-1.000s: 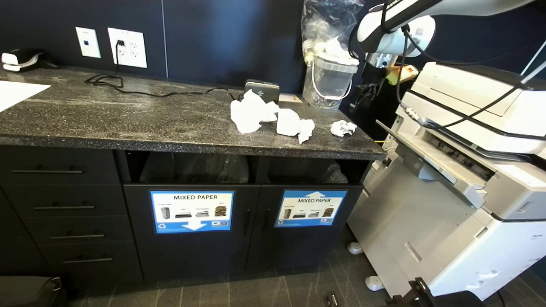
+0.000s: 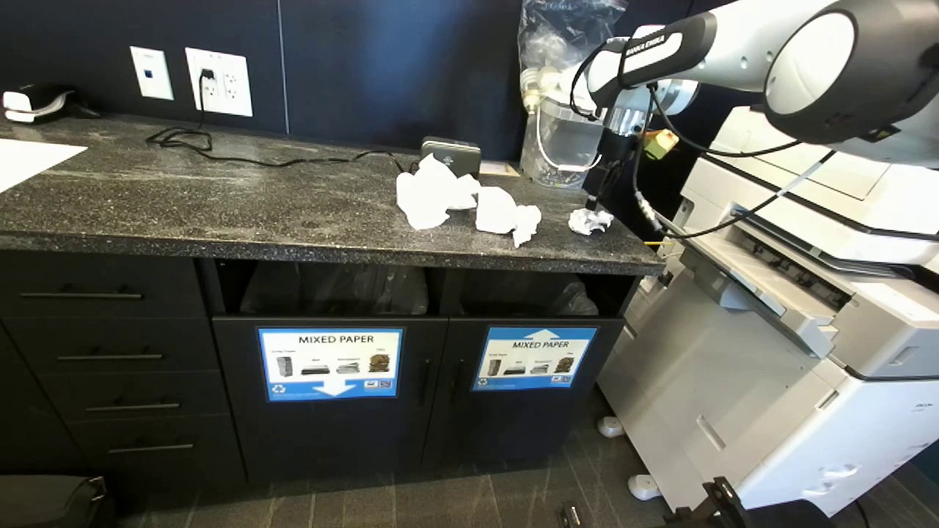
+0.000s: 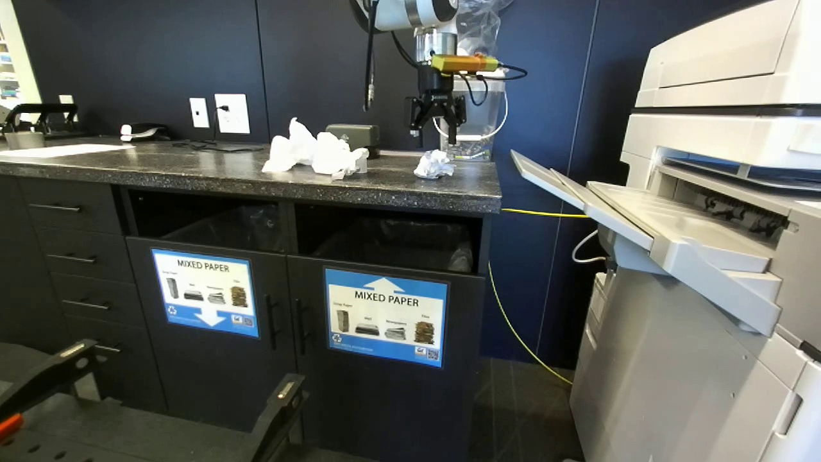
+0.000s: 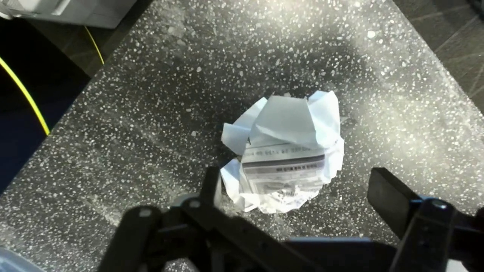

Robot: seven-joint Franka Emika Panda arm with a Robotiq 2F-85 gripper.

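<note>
Near the right end of the dark speckled counter lies a crumpled paper ball (image 4: pixel 286 149), white with some print; it is also the small ball (image 2: pixel 590 221) in exterior view 1. Just above it hangs my gripper (image 3: pixel 436 142), pointing down. In the wrist view the gripper is open, its fingers on either side of the paper's near part and nothing held; the left finger (image 4: pixel 211 186) appears close to the paper's edge, the right one well clear. More crumpled white paper (image 2: pixel 431 195) sits in a cluster farther left on the counter.
Behind the gripper stands a clear bucket (image 2: pixel 563 145); a small dark box (image 2: pixel 451 157) is behind the paper cluster. A printer (image 3: pixel 693 231) stands right of the counter. Below are two openings above cabinet doors with mixed paper signs (image 3: pixel 385 316). Counter space (image 2: pixel 290 198) at left is mostly clear.
The arm has moved left and lower in exterior view 1, from beside the counter's right end to just over the lone paper ball. The papers have not moved.
</note>
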